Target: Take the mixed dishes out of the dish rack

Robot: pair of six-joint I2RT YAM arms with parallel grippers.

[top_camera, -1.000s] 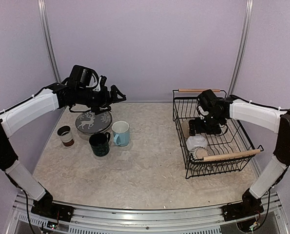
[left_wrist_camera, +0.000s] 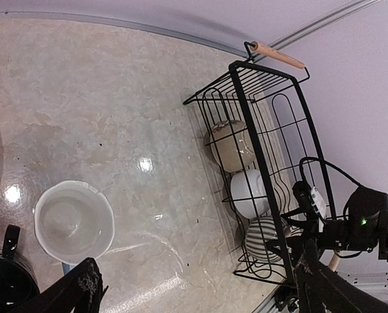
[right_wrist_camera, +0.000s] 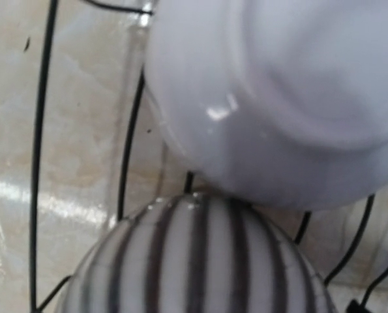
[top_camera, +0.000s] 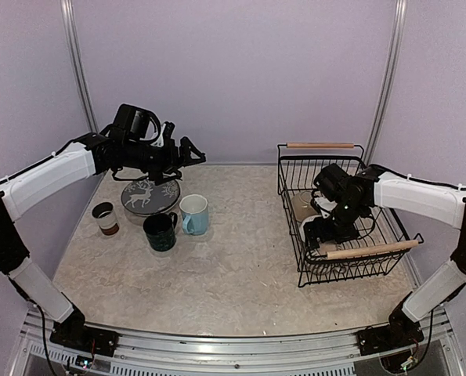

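Observation:
A black wire dish rack (top_camera: 290, 209) with wooden handles stands at the right of the table. Inside it a beige bowl (left_wrist_camera: 233, 146), a white bowl (left_wrist_camera: 248, 193) and a striped bowl (left_wrist_camera: 264, 239) sit in a row. My right gripper (top_camera: 316, 233) is open, low over the rack's front end, partly covering the white and striped bowls in the top view. Both bowls, white (right_wrist_camera: 272, 150) and striped (right_wrist_camera: 197, 267), fill the right wrist view, close together. My left gripper (top_camera: 192, 152) hangs open and empty over the back left of the table, near the light-blue mug (top_camera: 195, 215).
At the left stand a dark mug (top_camera: 160, 232), a small cup (top_camera: 105, 218) and a dark plate (top_camera: 149, 197) with a deer pattern. The middle of the table is bare. The rack's wire sides and front handle (top_camera: 373, 249) surround my right gripper.
My right gripper has come forward and down in the rack, from behind the white bowl to over the white and striped bowls. The left arm is nearly still.

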